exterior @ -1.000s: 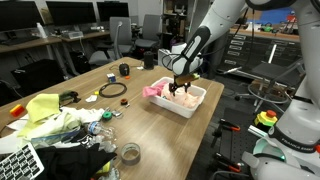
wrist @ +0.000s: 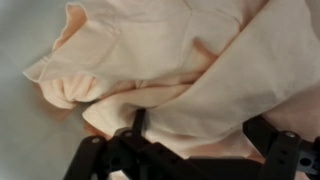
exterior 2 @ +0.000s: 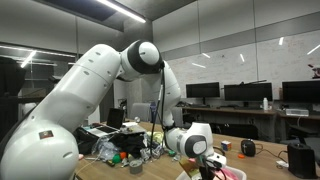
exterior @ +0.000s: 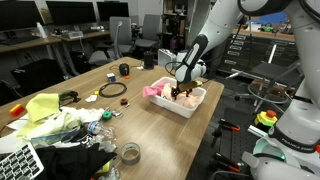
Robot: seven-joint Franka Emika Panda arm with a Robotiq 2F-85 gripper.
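Note:
In exterior view 1 a white bin stands on the right part of the table. Pale peach cloth and a pink cloth lie in it. My gripper is down inside the bin over the peach cloth. Up close in the wrist view, the peach cloth lies crumpled, with folds running between and ahead of my fingers. The gripper is open, its two black fingers wide apart. Whether the fingertips touch the cloth I cannot tell.
Left on the table are a pile of dark and light cloths, a tape roll and bottles. A coiled black cable and a black mug stand farther back. The table's front middle is bare.
My gripper has gone slightly lower into the bin, toward the peach cloth. The cloths and the bin look unmoved.

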